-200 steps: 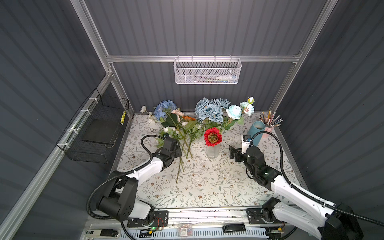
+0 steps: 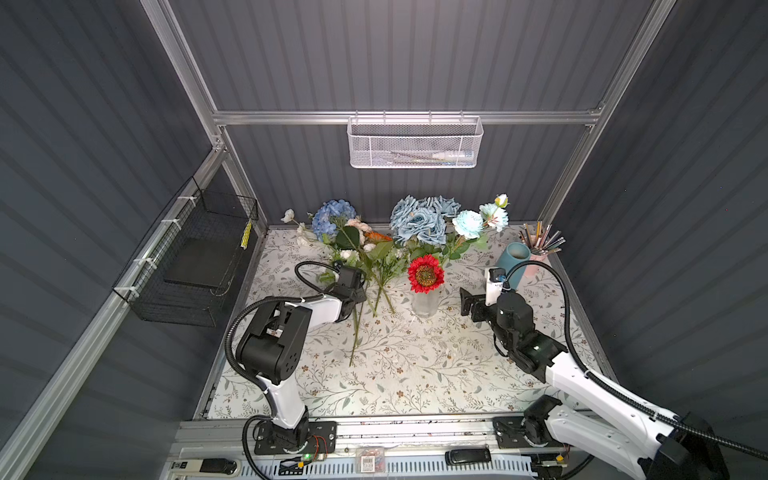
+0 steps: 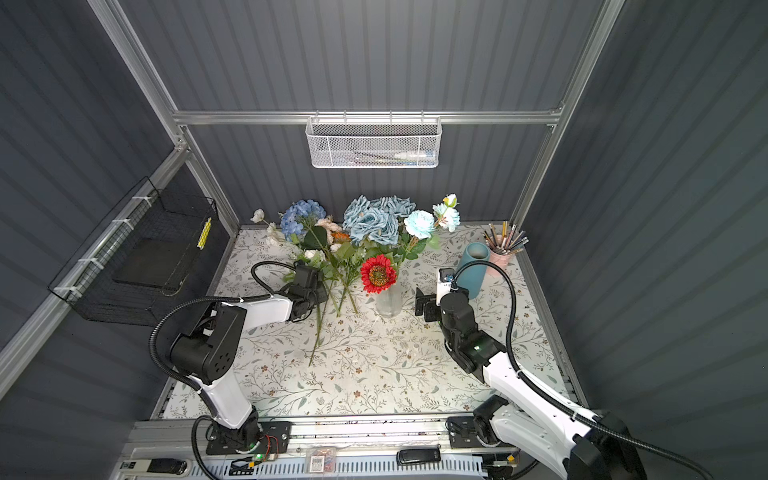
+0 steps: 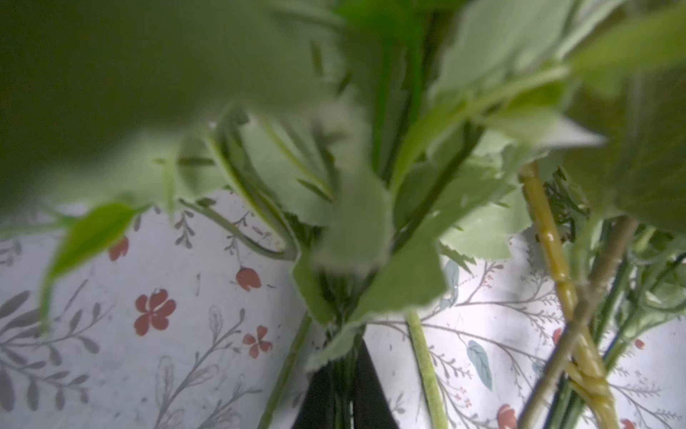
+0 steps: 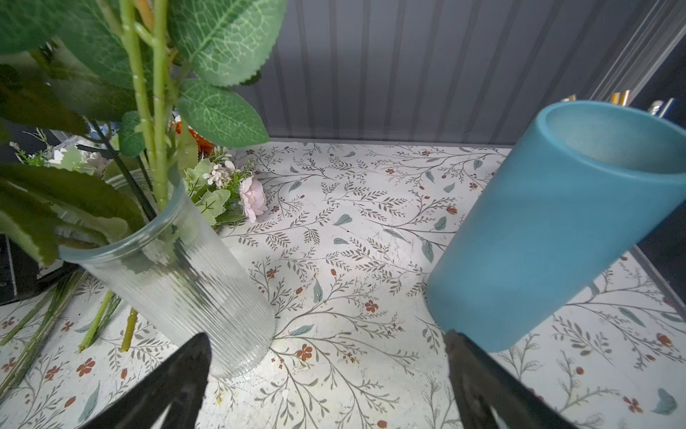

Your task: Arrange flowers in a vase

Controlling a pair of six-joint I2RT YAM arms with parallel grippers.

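Observation:
The clear ribbed vase (image 5: 207, 300) stands upright. It holds the red flower (image 2: 425, 274), leafy stems, and seemingly the blue and pale-blue blooms (image 2: 421, 220) leaning behind it. Left of it, loose flowers lie on the table, among them a blue hydrangea (image 2: 332, 217) at the back. Over their stalks, my left gripper is shut on thin green stems (image 4: 344, 371); leaves crowd its wrist view and hide which blooms these belong to. To the vase's right, my right gripper is open and empty, its fingers (image 5: 171, 382) spread wide.
A teal cup (image 5: 543, 236) stands at the right, before a pink holder (image 2: 534, 260) of brushes. The wire basket (image 2: 196, 264) hangs on the left wall. A white mesh basket (image 2: 415, 144) hangs at the back. The table's front is clear.
My left arm has swung forward, with its gripper lowered among the stems. The stems below it have drawn closer together. The right arm is almost still.

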